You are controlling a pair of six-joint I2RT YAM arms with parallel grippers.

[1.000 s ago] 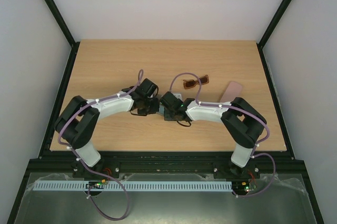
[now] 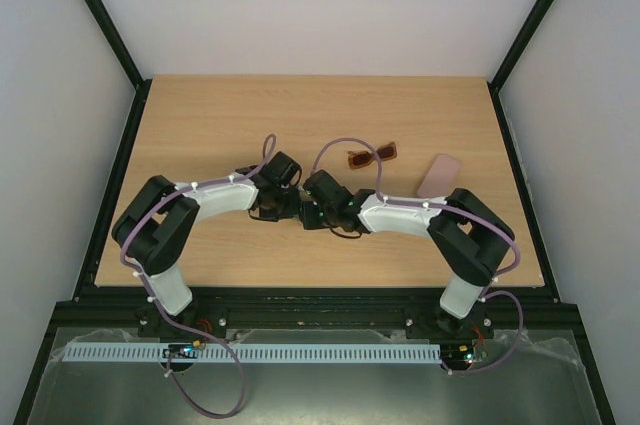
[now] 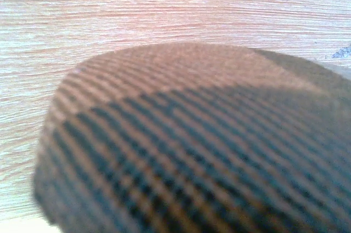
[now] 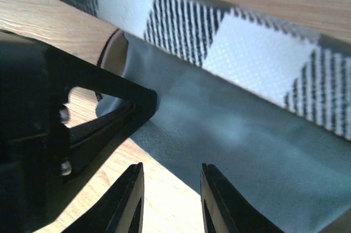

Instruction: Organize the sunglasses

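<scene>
A grey-blue pouch with a black-and-white checked band [image 4: 236,134] lies at the table's middle, mostly hidden under both arms from above. My left gripper [image 2: 293,207] is at it; in the right wrist view its black fingers [image 4: 109,96] reach onto the pouch, and whether it holds any is unclear. A close, blurred fabric fills the left wrist view. My right gripper is part open over the pouch's edge, nothing visible between its fingers. Brown sunglasses [image 2: 372,155] lie behind the right arm.
A pink case [image 2: 440,175] lies on the right of the wooden table. The back and front left of the table are clear.
The right gripper has shifted slightly left and toward the front, covering more of the pouch in the top view.
</scene>
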